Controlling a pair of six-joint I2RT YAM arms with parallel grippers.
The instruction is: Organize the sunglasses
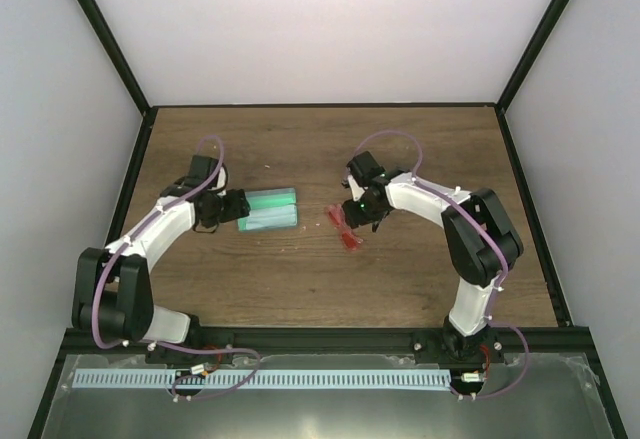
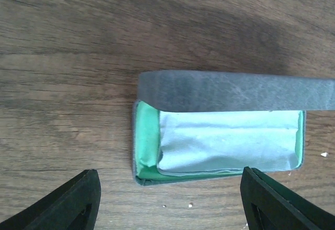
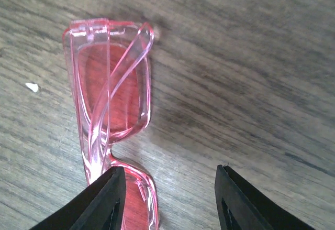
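Observation:
An open green glasses case [image 1: 267,198] with a pale blue cloth [image 2: 225,138] inside and a dark grey lid edge lies left of centre. My left gripper is open at the case's left in the top view; its fingers stand apart above the case in its wrist view, holding nothing. Pink clear sunglasses [image 3: 112,83] with red lenses lie right of the case, temples folded across them. My right gripper is open just over them, with nothing between its fingers.
The brown tabletop [image 1: 320,279] is bare around both objects, with free room at the front and back centre. Dark frame rails and white walls bound it.

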